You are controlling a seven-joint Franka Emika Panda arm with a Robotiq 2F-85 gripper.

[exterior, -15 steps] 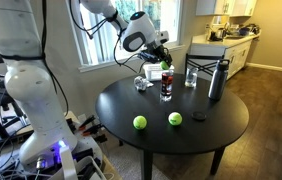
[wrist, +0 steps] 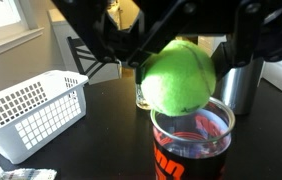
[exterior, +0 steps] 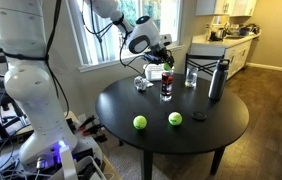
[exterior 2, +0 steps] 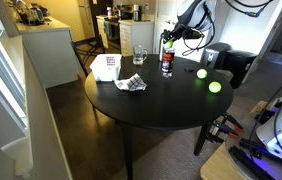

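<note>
My gripper is shut on a bright green tennis ball (wrist: pixel 179 78), which largely fills the gap between the dark fingers. Beneath it stands a clear, open-topped can (wrist: pixel 196 145) with a black and red label, upright on the table. The ball overlaps the far left part of the can's rim in the wrist view; whether they touch I cannot tell. From the side, the gripper (exterior: pixel 165 57) is directly above the can (exterior: pixel 166 85). Two more green balls, one nearer (exterior: pixel 139 122) and one to its right (exterior: pixel 175 118), rest on the tabletop.
A tall dark bottle (exterior: pixel 218 80) and a glass pitcher (exterior: pixel 191 76) stand behind the can. The white basket (wrist: pixel 31 112) and a crumpled cloth (exterior 2: pixel 131 83) lie off to one side. A small dark disc (exterior: pixel 199 115) sits near the balls. The table's front has two green balls on it.
The arm's wrist has sunk and tilted slightly above the can. The can and the two balls on the table have stayed put.
</note>
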